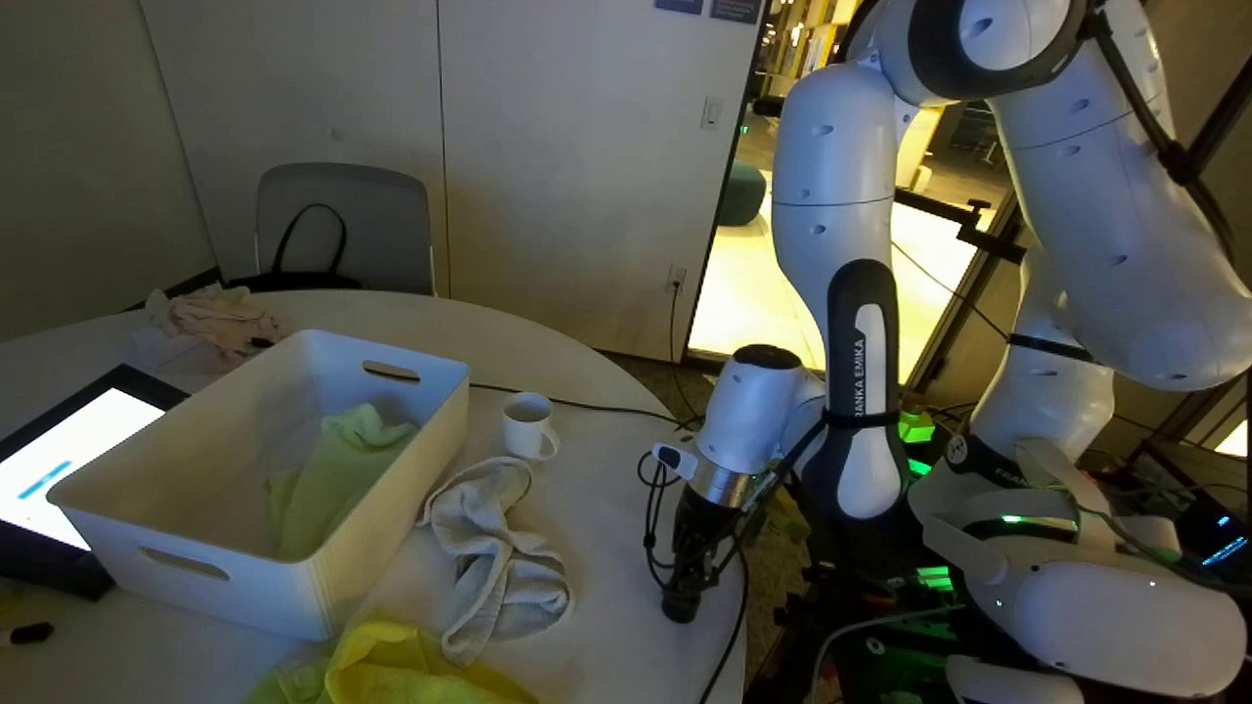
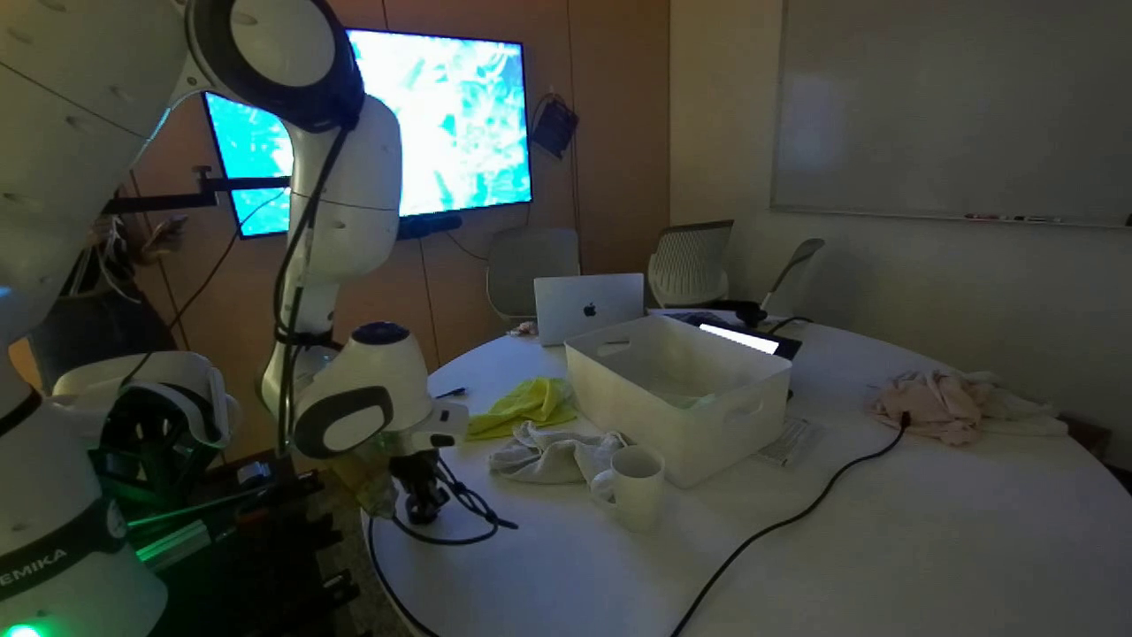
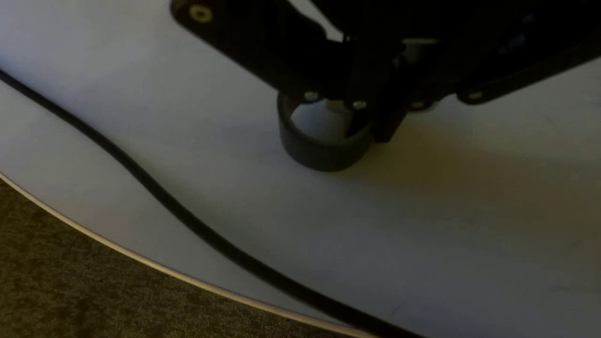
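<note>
My gripper (image 1: pixel 693 573) is low over the table (image 1: pixel 628 563) near its edge, pointing down. In the wrist view its fingers are shut on the wall of a dark hollow ring (image 3: pixel 325 154), which looks like a tape roll. One finger reaches into the ring and the other, a dark fingertip (image 3: pixel 385 132), presses outside its right wall. The same ring (image 1: pixel 680 605) shows beneath the fingers in exterior view 1. Whether it touches the table I cannot tell.
Left of the arm lie a grey cloth (image 1: pixel 505 581), a yellow cloth (image 1: pixel 393 669) and a white mug (image 1: pixel 527 428). A white bin (image 1: pixel 387 516) holds a green cloth (image 1: pixel 340 469). A black cable (image 3: pixel 163 194) runs along the table edge. Bare tabletop surrounds the ring.
</note>
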